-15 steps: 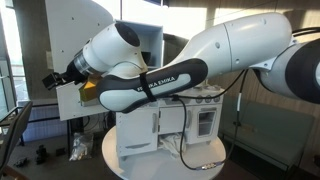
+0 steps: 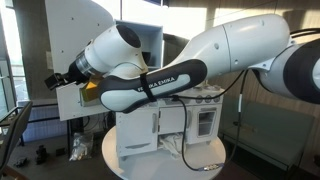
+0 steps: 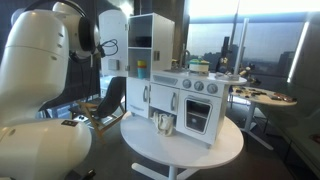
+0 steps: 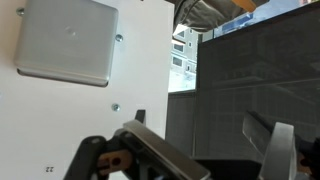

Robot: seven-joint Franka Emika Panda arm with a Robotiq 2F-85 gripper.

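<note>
My gripper (image 2: 62, 78) stands open at the far left, beside the edge of an opened white door panel (image 2: 75, 35). The wrist view shows the two fingers of the gripper spread apart with nothing between them. Beyond them fills the left half a white panel (image 4: 50, 125) with a silver-grey square plate (image 4: 68, 38) and several screws. The panel's edge runs down just ahead of the gap between the fingers. The white toy kitchen (image 3: 182, 115) stands on a round table, its upper cabinet (image 3: 148, 42) open at the front.
A light-coloured cloth bag (image 3: 163, 124) stands before the kitchen on the round white table (image 3: 225, 150). A greenish pot (image 3: 200, 65) rests on the stove top and a small cup (image 3: 142, 70) in the cabinet. Chairs (image 3: 103, 102) stand behind. My arm's cable hangs before the kitchen.
The gripper has shifted slightly left and down over the last second. The hanging cable has swung a little. Otherwise the scene looks the same.
</note>
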